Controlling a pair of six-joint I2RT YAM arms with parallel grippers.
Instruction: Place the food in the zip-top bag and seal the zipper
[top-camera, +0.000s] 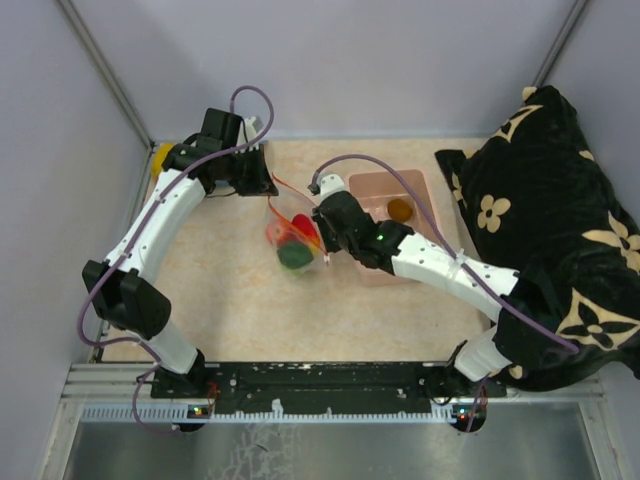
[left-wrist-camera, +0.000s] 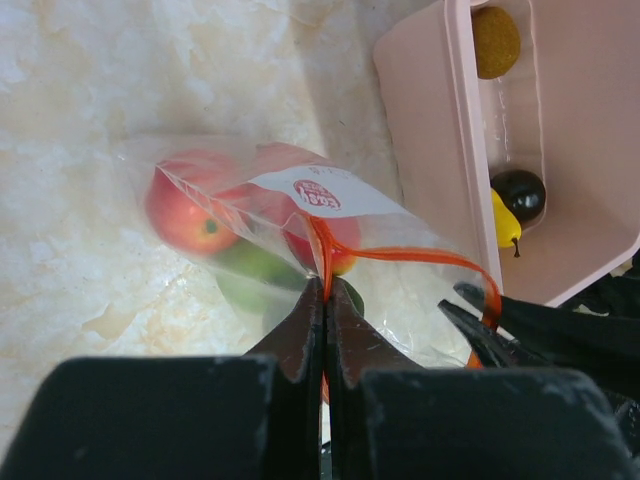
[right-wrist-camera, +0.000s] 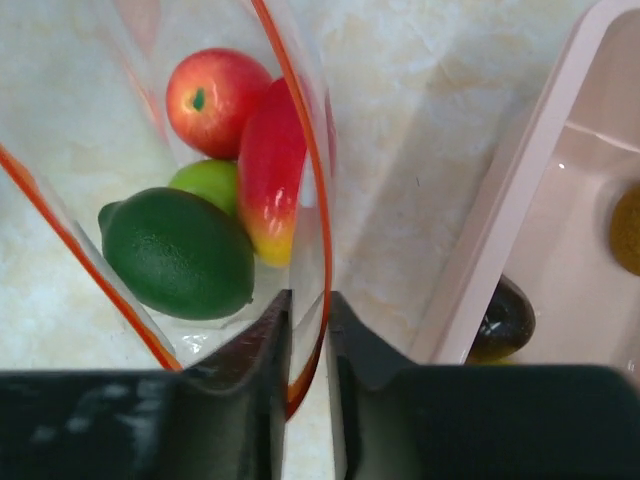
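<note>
A clear zip bag with an orange zipper rim (left-wrist-camera: 395, 254) lies on the table, its mouth spread wide. Inside it, in the right wrist view, are a dark green avocado (right-wrist-camera: 178, 254), a red apple (right-wrist-camera: 216, 100), a red-yellow mango (right-wrist-camera: 270, 165) and a small lime-green fruit (right-wrist-camera: 208, 184). My left gripper is shut on the rim at one corner of the mouth. My right gripper straddles the opposite rim; its fingers stand slightly apart, with the orange edge between them. In the top view, the right gripper's fingertips are partly hidden by its own body.
A pink bin (top-camera: 436, 200) stands close on the right, holding a brown round item (top-camera: 400, 210), a dark one (left-wrist-camera: 519, 195) and a yellow one (left-wrist-camera: 505, 220). A black flowered cloth (top-camera: 560, 230) covers the far right. The table's front left is clear.
</note>
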